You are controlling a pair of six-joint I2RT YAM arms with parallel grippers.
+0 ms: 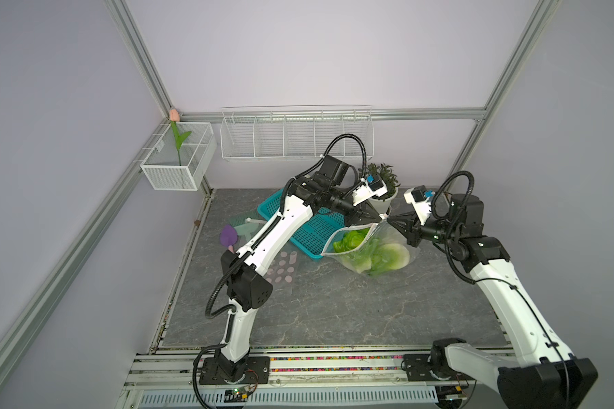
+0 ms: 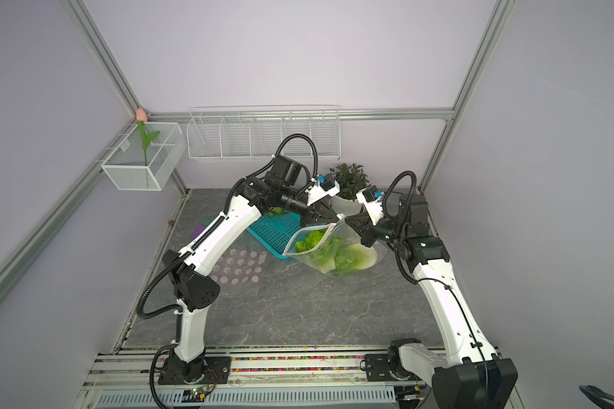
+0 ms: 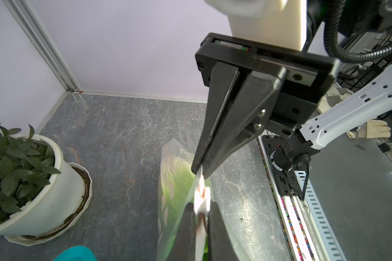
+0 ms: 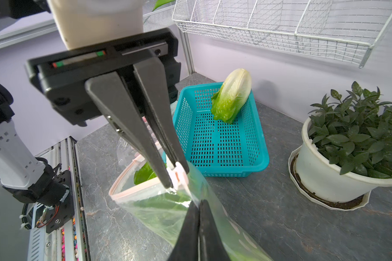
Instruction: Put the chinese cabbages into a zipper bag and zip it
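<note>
A clear zipper bag (image 1: 368,252) with cabbage (image 2: 353,257) inside hangs between my grippers above the table. My left gripper is shut on the bag's zip end, a white piece at its fingertips. My right gripper is at the bag's upper edge just beside it, its fingers close together; whether they hold the film is unclear. A second cabbage (image 4: 230,95) lies in the turquoise basket (image 4: 259,161) behind the bag.
A potted plant (image 4: 352,143) stands at the back beside the basket. Wire racks (image 1: 296,136) hang on the back wall. The front of the table (image 1: 334,313) is clear.
</note>
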